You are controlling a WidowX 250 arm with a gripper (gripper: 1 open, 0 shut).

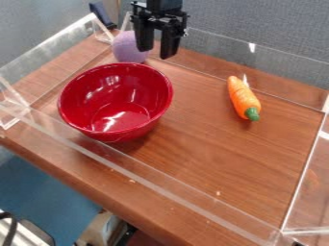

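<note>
My black gripper (158, 43) hangs at the top centre, fingers pointing down and apart with nothing visible between them. It is just right of and partly in front of a purple ball (125, 47) at the back left. A red bowl (115, 101) sits on the left half of the wooden surface, and an orange toy carrot (241, 95) with a green tip lies to the right.
Clear low walls (257, 228) edge the wooden board (218, 163). The centre and front right of the board are free. A grey wall rises behind.
</note>
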